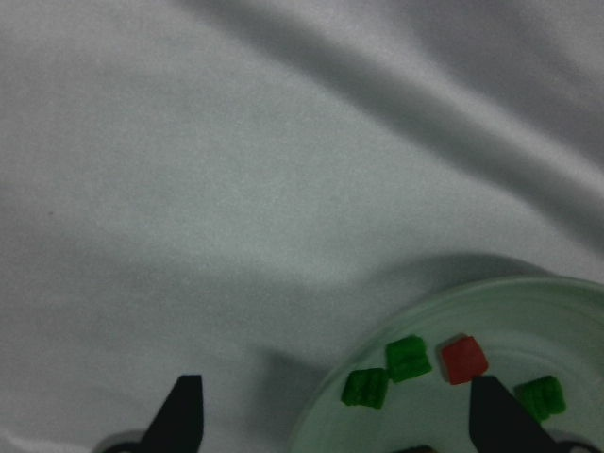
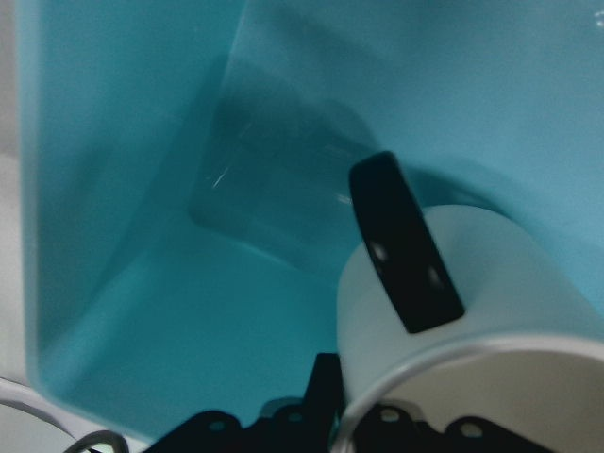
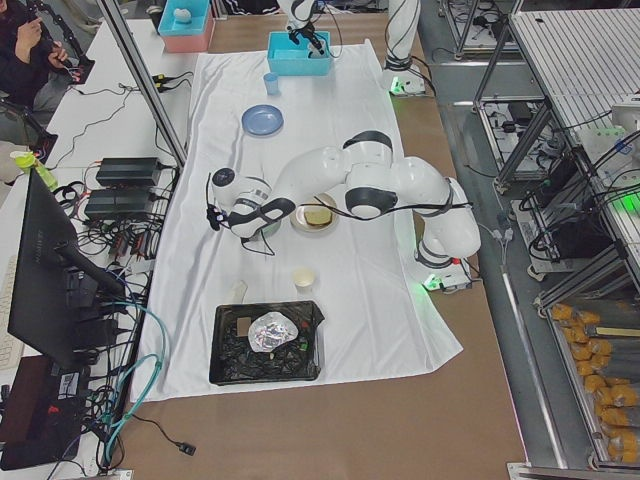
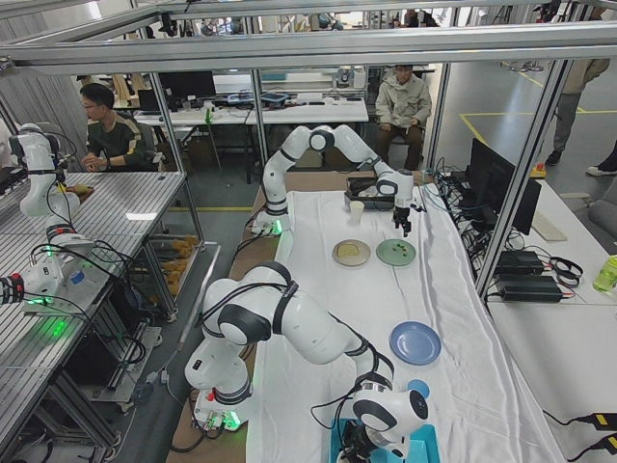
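My left gripper hangs over the white cloth beside a green plate (image 4: pixel 395 252) holding small green blocks (image 1: pixel 408 359) and a red block (image 1: pixel 462 360); it looks open, nothing visible between its fingertips. A beige plate (image 4: pixel 351 253) with a yellow item lies beside it. My right gripper is down in a blue bin (image 3: pixel 298 67) at the far end. In the right wrist view a white cup (image 2: pixel 500 274) lies in the bin, with a dark handle on it; whether the gripper is shut on it I cannot tell.
A blue plate (image 3: pixel 262 118) and blue cup (image 3: pixel 271 83) stand between the arms. A pale cup (image 3: pixel 303 280) and black tray (image 3: pixel 266 370) with foil are at the near end. The cloth between is mostly clear.
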